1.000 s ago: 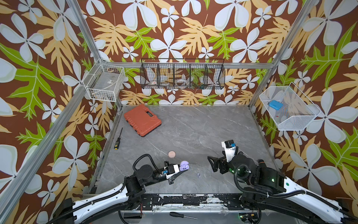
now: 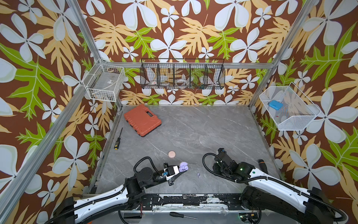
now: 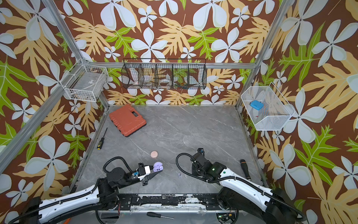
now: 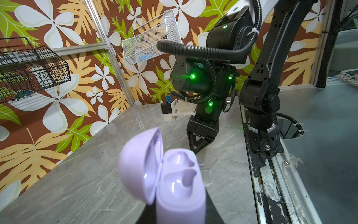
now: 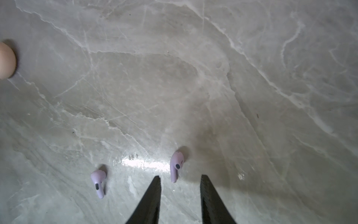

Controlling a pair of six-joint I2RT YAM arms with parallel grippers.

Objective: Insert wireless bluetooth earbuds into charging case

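Note:
A lilac charging case [image 4: 180, 186] with its lid swung up shows two empty earbud slots in the left wrist view. My left gripper [image 2: 181, 172] is shut on this case, holding it raised. Two lilac earbuds lie apart on the table in the right wrist view: one earbud [image 5: 176, 165] just ahead of the fingertips, the other earbud [image 5: 98, 183] farther left. My right gripper points down above the table, its fingers parted with nothing between them. From the top left view, only the left-hand earbud [image 2: 198, 174] shows; the right arm covers the other.
A round pinkish object [image 2: 171, 154] lies behind the case. Farther back sits an orange toolbox [image 2: 142, 119], with a screwdriver [image 2: 118, 141] to its left. At the right edge is a dark-handled tool [image 2: 262, 166]. The table's middle and back right are clear.
My right arm has swung left and its wrist has turned to point the gripper downward. The left gripper with the case has shifted only slightly.

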